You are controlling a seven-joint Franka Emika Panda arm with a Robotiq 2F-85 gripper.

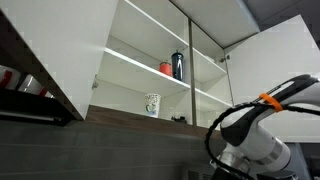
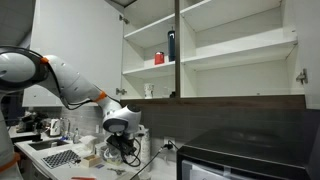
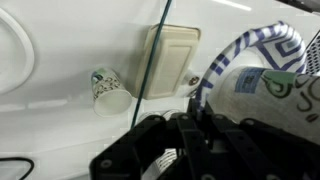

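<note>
At the right of the wrist view, close to the camera, is a white cup or bowl point(image 3: 215, 72) with a blue-patterned rim. My gripper is at that rim, apparently shut on it, though dark gripper parts cover the contact. Exterior view 2 has the gripper point(image 2: 128, 155) low over the white counter, too small to make out what it holds. Only the arm's lower end point(image 1: 250, 148) shows at the right of exterior view 1, with the fingers unclear.
Below the gripper lie a small patterned cup point(image 3: 112, 92), a beige rectangular container point(image 3: 172, 50) and a white plate point(image 3: 12, 60). Open shelves hold a patterned cup point(image 1: 153, 103), a red canister point(image 1: 166, 69) and a dark bottle point(image 1: 178, 66). A black appliance point(image 2: 245, 148) stands beside the arm.
</note>
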